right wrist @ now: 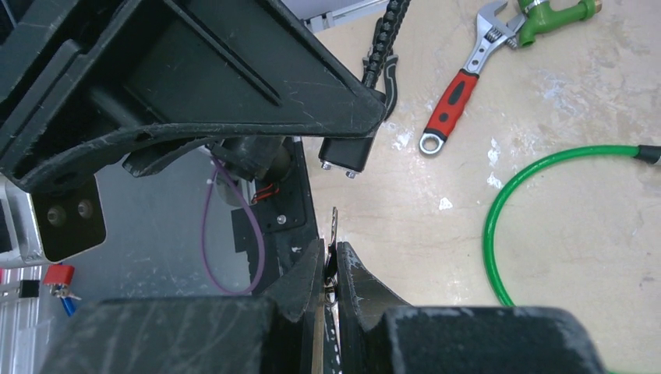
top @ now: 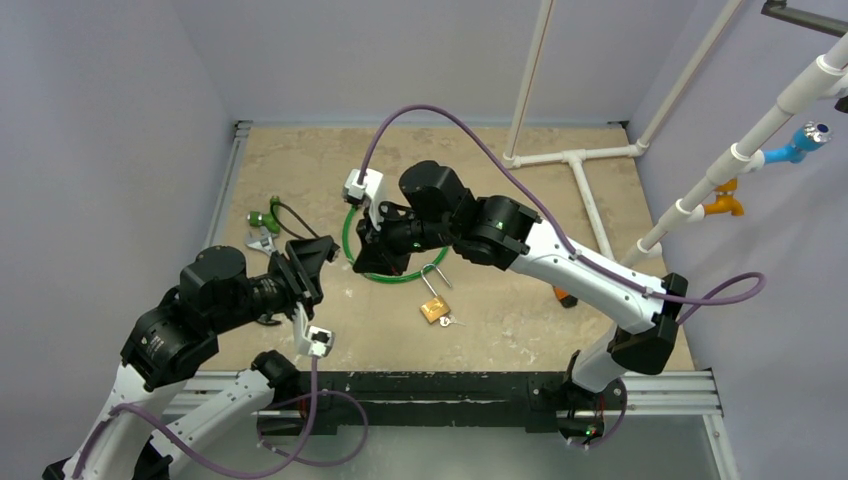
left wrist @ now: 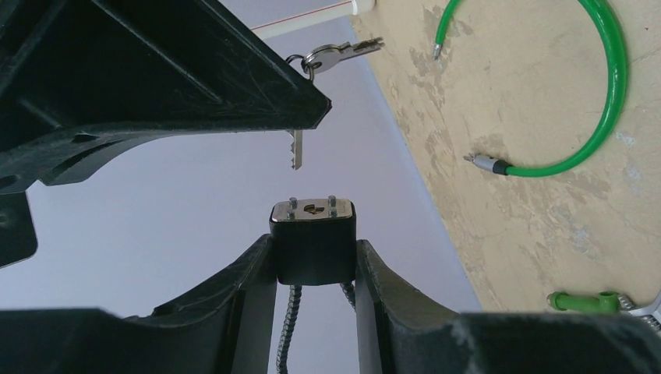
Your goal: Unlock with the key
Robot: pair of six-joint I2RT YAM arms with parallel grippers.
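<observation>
My left gripper is shut on a black lock body [left wrist: 314, 245] with a steel keyway face, a braided cable hanging from it. Just above that face, in the left wrist view, a key [left wrist: 296, 148] points down from my right gripper, with a second key [left wrist: 335, 54] on the ring. In the right wrist view my right gripper is shut on the upright key, and the lock [right wrist: 347, 153] is beyond it. Both grippers [top: 325, 250] [top: 362, 255] face each other over the table. A brass padlock [top: 434, 308] with keys lies on the table.
A green hose [left wrist: 608, 117], an adjustable wrench [right wrist: 452, 105] and a green fitting [right wrist: 557, 19] lie on the table. White pipes [top: 590, 200] with blue and orange taps occupy the right side. The front middle of the table is fairly clear.
</observation>
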